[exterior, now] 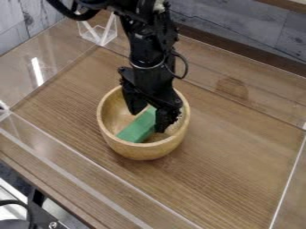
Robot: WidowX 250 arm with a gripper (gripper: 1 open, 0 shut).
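A tan round bowl (121,145) stands on the wooden table, holding a green object (136,130). My black gripper (147,106) is over the bowl, its fingers reaching down around the top of the green object. It stands open; whether its fingers touch the object I cannot tell.
The wooden table (233,161) is clear to the right and left of the bowl. A white wire-like item (96,27) is at the back left. A grey wall runs along the back, and a dark cable lies at the bottom left.
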